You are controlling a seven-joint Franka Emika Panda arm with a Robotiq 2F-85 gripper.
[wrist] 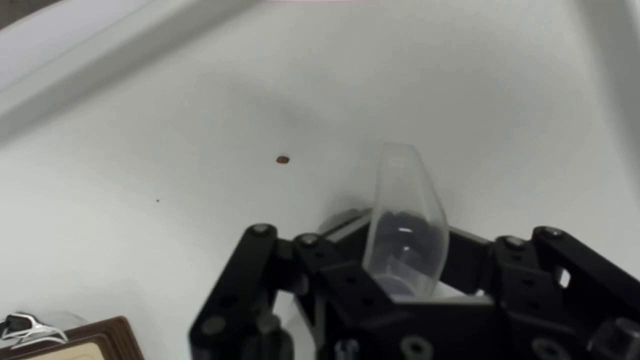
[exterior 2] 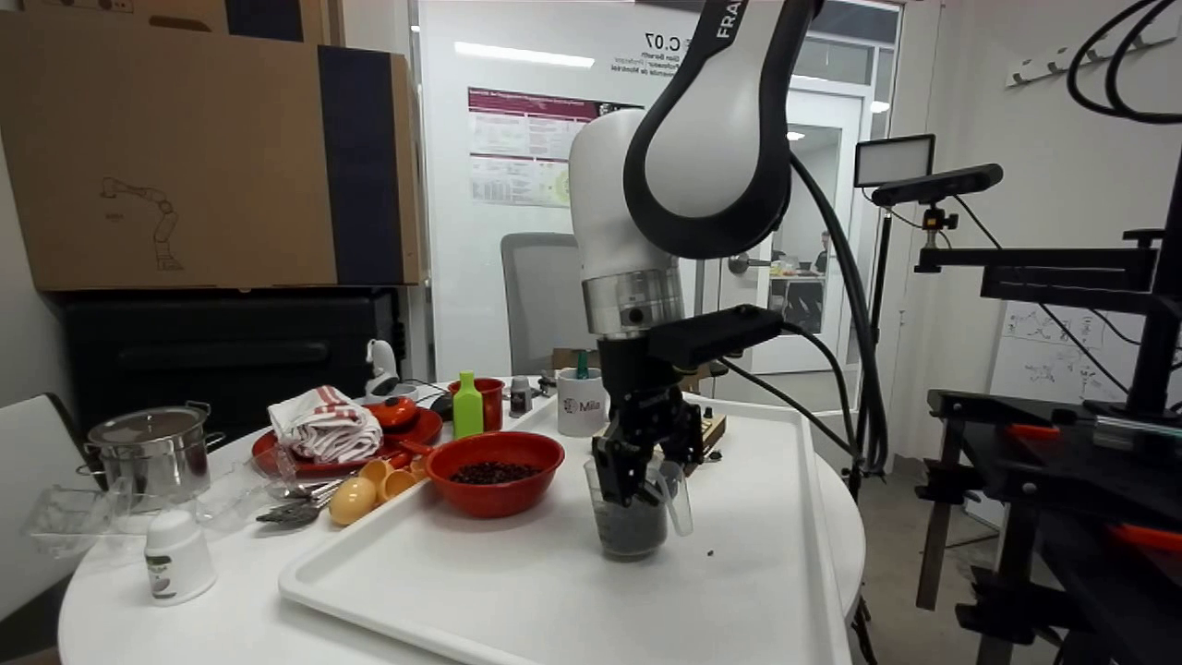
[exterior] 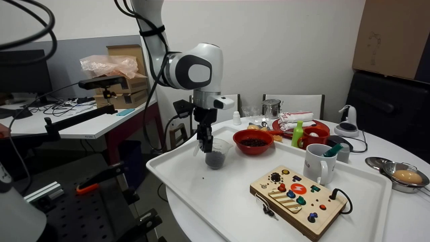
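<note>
A clear plastic cup (exterior: 216,156) with dark grains in its lower part leans at a slight tilt at the left of the white tray (exterior: 187,183). My gripper (exterior: 206,149) points down at the cup's handle side, its fingers shut on the thin plastic there. From the wrist view, the cup's clear handle (wrist: 400,180) pokes up between the dark fingers; the exact contact is partly hidden. Whether the cup's base touches the tray I cannot tell. Close to it stands a red bowl (exterior 2: 495,471) holding dark beans.
A wooden switch panel (exterior: 298,199) and a white mug (exterior: 320,163) occupy the tray's right side. A loose brown bean (wrist: 282,159) lies near the cup. Behind the bowl are a green bottle (exterior 2: 467,406) and a red plate with a towel. The tray's front left is clear.
</note>
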